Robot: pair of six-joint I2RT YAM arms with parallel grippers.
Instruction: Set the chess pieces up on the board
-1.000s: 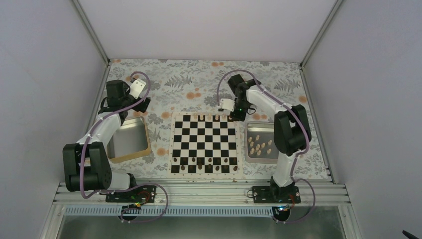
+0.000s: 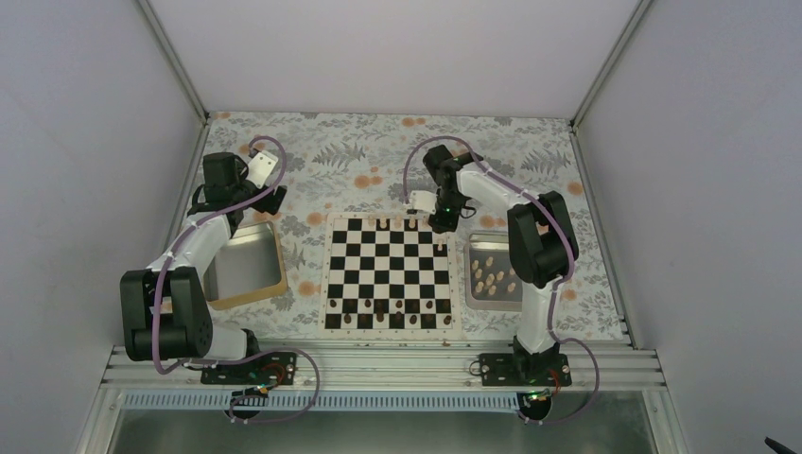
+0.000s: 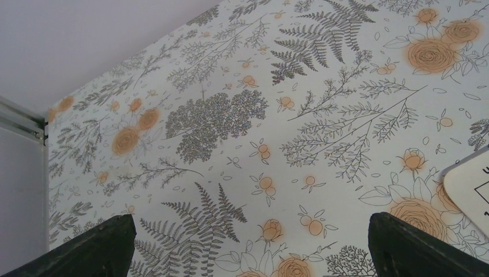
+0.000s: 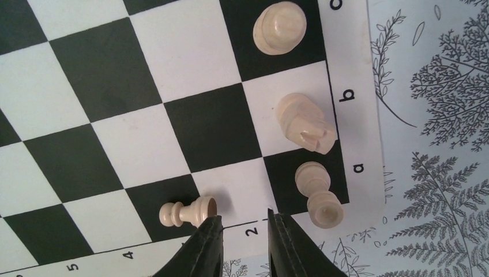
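Observation:
A white pawn point(image 4: 189, 212) lies on its side in the right wrist view, its base over the white a2 square and its head on the dark a3 square. My right gripper stands open just beside its base, with nothing between the fingers. On the back rank of the chessboard point(image 4: 210, 133) stand a rook point(image 4: 314, 187) on a1, a knight point(image 4: 307, 124) on b1 and a bishop point(image 4: 281, 27) on c1, all white. Away from the board, my left gripper is open and empty over the patterned tabletop.
A metal tray point(image 2: 495, 305) with several light pieces sits right of the board. An empty tray point(image 2: 248, 301) is on the left. Several dark pieces point(image 2: 380, 318) occupy the board's near rows. The middle of the board is clear.
A second ago the pawn was not yet lying over a2; now it lies there, tipped toward a3. The left arm has hardly moved.

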